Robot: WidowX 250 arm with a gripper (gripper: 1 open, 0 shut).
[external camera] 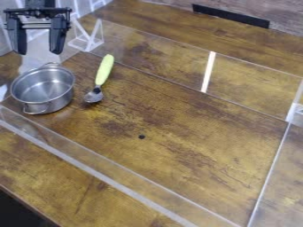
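Observation:
My black gripper (39, 40) hangs at the top left, open, with nothing visible between its fingers, above and behind a steel pot (42, 93). The pot stands at the left of the wooden table. Just right of it lies a spoon (99, 82) with a pale yellow-green handle pointing away and its metal bowl toward the front.
Clear plastic barriers with white tape strips (208, 72) border the work area at back, front and right. A pale bracket stands behind the gripper at the top left. The middle and right of the table are clear.

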